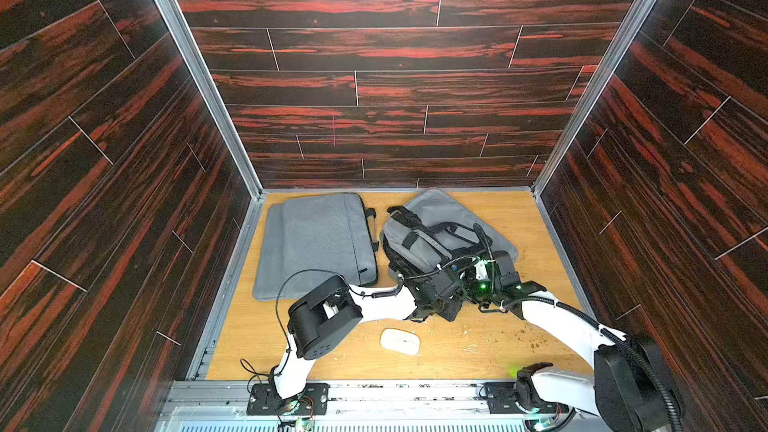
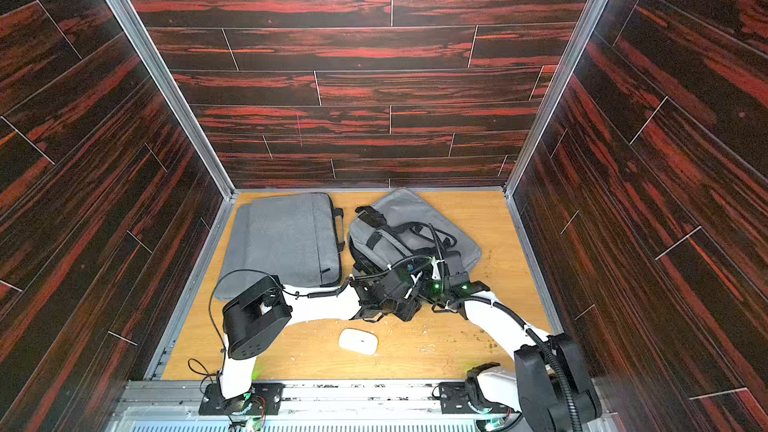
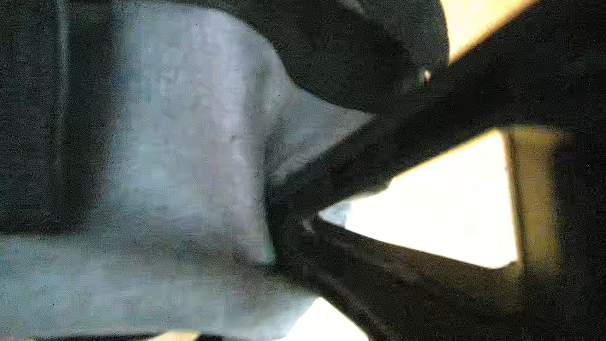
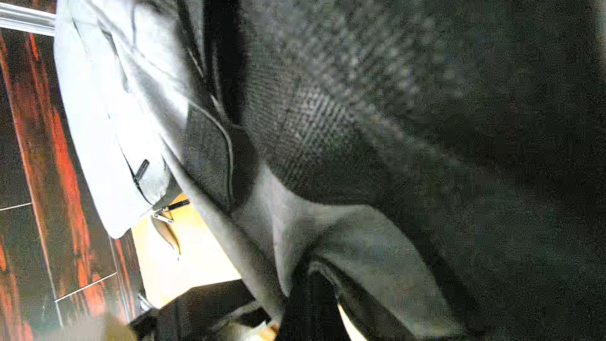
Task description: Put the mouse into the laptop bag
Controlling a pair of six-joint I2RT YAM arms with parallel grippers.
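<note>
A white mouse (image 1: 400,341) lies on the front of the table. Behind it, at the right, rests a grey-and-black bag with straps (image 1: 419,251); at the left lies a flat grey bag (image 1: 314,232). Both grippers are at the front of the strapped bag, close to each other. My left gripper has its fingertips near together against grey cloth; whether the cloth is pinched cannot be seen. My right gripper is shut, and folds of grey bag cloth (image 4: 290,214) run in to its fingertips.
Free table (image 1: 352,364) surrounds the mouse, in front of the left forearm. Black straps (image 1: 456,232) lie loose over the strapped bag. Dark walls close in the back and both sides.
</note>
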